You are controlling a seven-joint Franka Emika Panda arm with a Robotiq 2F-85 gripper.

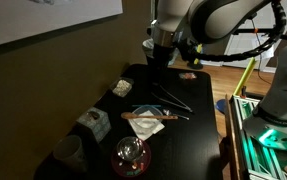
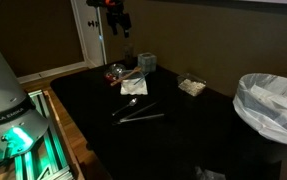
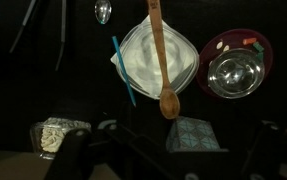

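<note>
High above the black table hangs my gripper (image 1: 163,58), clear of everything below it. In the wrist view its dark fingers stand wide apart at the bottom, with the gripper open and nothing held. A wooden spoon (image 3: 161,50) lies across a white, squarish item (image 3: 138,55), which looks like a dish or cloth. Beside it rests a thin blue stick (image 3: 122,68). A shiny round bowl (image 3: 236,73) sits on a dark red plate (image 3: 266,52) with small red and pale pieces. A patterned box (image 3: 193,134) stands nearby.
A small tray of pale pieces (image 2: 192,86) is near the wall. Dark tongs (image 2: 140,117) and a metal spoon (image 2: 126,105) lie on the open table. A white-lined bin (image 2: 268,105) stands at one end. Bare tabletop (image 2: 183,145) spreads around the tongs.
</note>
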